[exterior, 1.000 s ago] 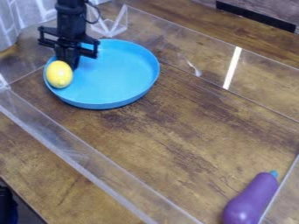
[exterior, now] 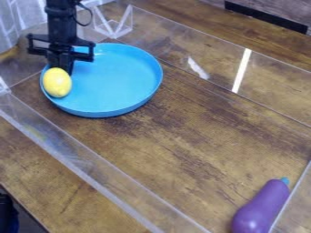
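Observation:
A blue plate [exterior: 116, 80] sits at the upper left of the wooden table, with a yellow egg-shaped object [exterior: 56, 83] resting at its left side. My dark gripper [exterior: 61, 64] is just behind and above the yellow object, over the plate's back-left rim. Its fingertips are small and partly hidden, so whether anything is between them is unclear. A purple eggplant toy [exterior: 260, 207] lies at the bottom right, far from the plate.
Clear plastic walls or strips run along the left and back of the work area. The middle of the wooden table [exterior: 176, 146] is bare.
The gripper has shifted slightly left, and the plate and yellow object have moved a little to the left with it.

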